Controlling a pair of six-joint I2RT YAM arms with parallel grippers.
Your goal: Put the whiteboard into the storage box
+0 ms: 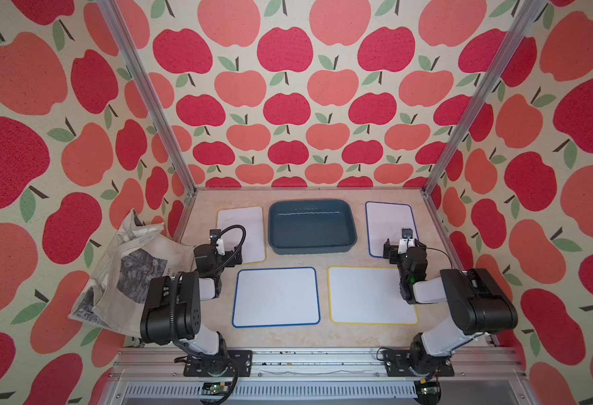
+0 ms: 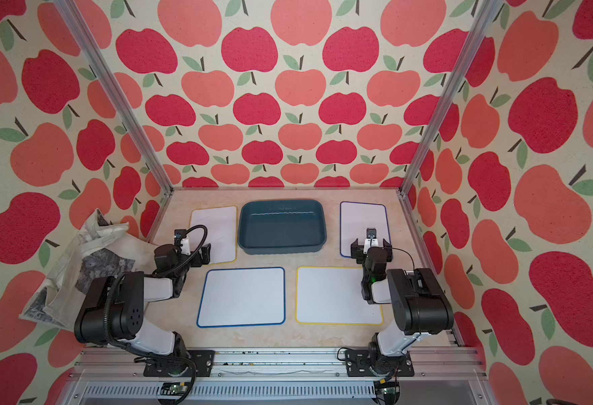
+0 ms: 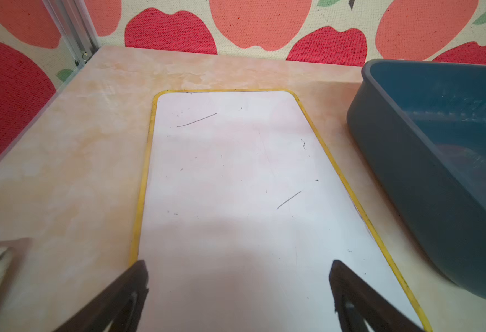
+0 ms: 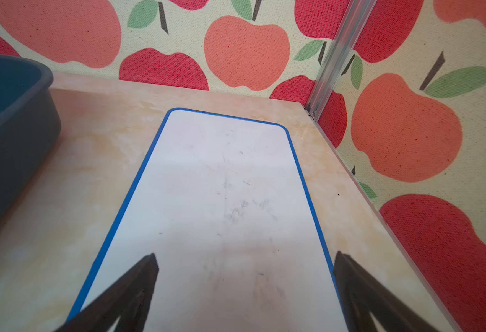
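Note:
An empty blue-grey storage box (image 1: 312, 248) stands at the back middle of the table. Left of it lies a yellow-edged whiteboard (image 3: 237, 166), and right of it a blue-edged one (image 4: 220, 177). Two more lie flat in front: a blue-edged whiteboard (image 1: 276, 297) and a yellow-edged whiteboard (image 1: 364, 295). My left gripper is open above the near part of the back left board, nothing between its fingers. Over the near part of the back right board, my right gripper is likewise open and empty, its fingers wide apart.
A crumpled beige cloth (image 1: 134, 270) hangs or lies at the left edge, beside the left arm. Patterned walls close in the back and both sides. Bare table shows in narrow strips between the boards and box.

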